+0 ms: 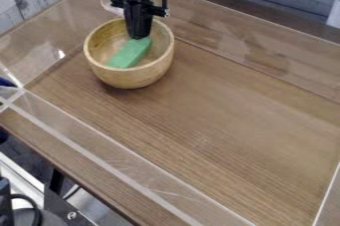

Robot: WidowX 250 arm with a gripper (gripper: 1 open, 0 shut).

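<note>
A light wooden bowl stands in the upper left of the camera view, on the wooden table. A green oblong object lies inside it, tilted along the bowl's length. My black gripper reaches down from the top into the back part of the bowl, just above the green object's far end. It looks shut, with nothing clearly visible between its fingers; whether it touches the object is hard to tell.
Clear plastic strips run along the table's left side. A grey surface and dark cables are at the lower left. The table right of and below the bowl is bare.
</note>
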